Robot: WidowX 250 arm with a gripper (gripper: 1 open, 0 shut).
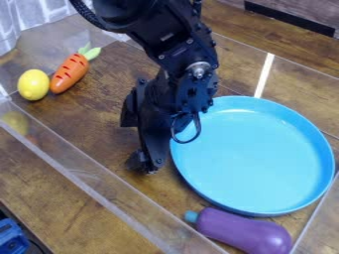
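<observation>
My gripper (149,149) hangs low over the wooden table, just left of the blue plate, its dark fingers near the table surface; whether it is open or shut is hard to tell, and I see nothing clearly held. An orange toy carrot (69,73) with a green top lies at the upper left, beside a yellow lemon (34,84). The blue plate (252,161) is empty. A purple eggplant (244,231) lies at the bottom right, in front of the plate.
A clear wall (93,174) runs along the lower left, with a blue object (8,238) outside it. The wooden table (79,129) is bare between the lemon and my gripper.
</observation>
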